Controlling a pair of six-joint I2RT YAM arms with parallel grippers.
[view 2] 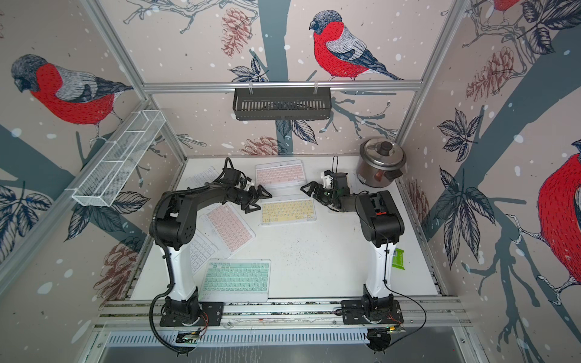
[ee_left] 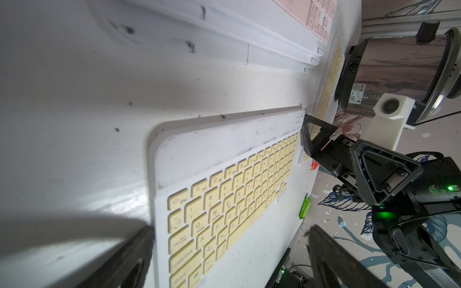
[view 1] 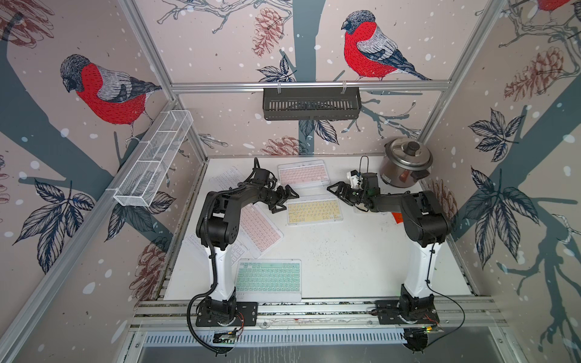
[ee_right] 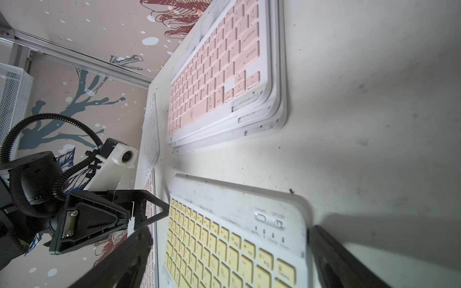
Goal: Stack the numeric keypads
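Note:
A yellow-keyed keypad (view 1: pixel 314 211) lies flat on the table between my two grippers. Just behind it, a pink-keyed keypad (ee_right: pixel 216 72) rests on top of at least one other white keypad, edges roughly aligned. My left gripper (view 1: pixel 287 201) is open at the yellow keypad's left end; in the left wrist view one finger (ee_left: pixel 127 264) is beside that edge and the other is over the keypad's side. At the right end my right gripper (view 1: pixel 340 198) stands open, a finger (ee_right: pixel 341 264) close against the edge in the right wrist view. Whether either finger touches cannot be told.
Left lie another pink keypad (view 1: pixel 259 230) and white keypads (view 2: pixel 201 251), partly under the left arm. A green keypad (view 1: pixel 268 279) sits at the front. Another yellow keypad (ee_left: pixel 332 76) lies near the pot (view 1: pixel 406 162). A green packet (view 2: pixel 397 258) is right. Front centre is clear.

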